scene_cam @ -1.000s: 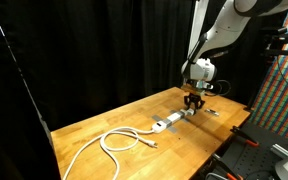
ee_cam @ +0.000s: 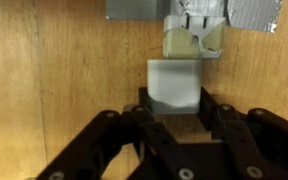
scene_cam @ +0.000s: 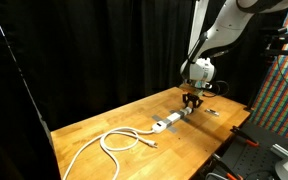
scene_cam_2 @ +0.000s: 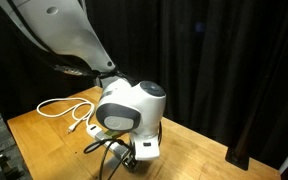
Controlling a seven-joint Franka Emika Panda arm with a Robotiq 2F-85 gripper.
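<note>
A white power strip [scene_cam: 168,122] lies on the wooden table, held down by grey tape [ee_cam: 252,13]. At the strip's far right end, my gripper [scene_cam: 192,102] is low over the table. In the wrist view, the gripper is shut on a small white block [ee_cam: 174,80], perhaps a plug or adapter. The block lies against or just in front of the strip's end [ee_cam: 195,37]; whether it is seated in a socket cannot be made out. The arm covers the fingertips and the block in exterior view 2.
A white cord [scene_cam: 106,143] loops over the table's left half, with a plug end [scene_cam: 150,143] near the strip. Small items [scene_cam: 212,112] lie right of the gripper. Bare wood [scene_cam: 94,125] shows behind the cord.
The arm's wrist has shifted very slightly left in exterior view 1. The power strip and cord have not moved.
</note>
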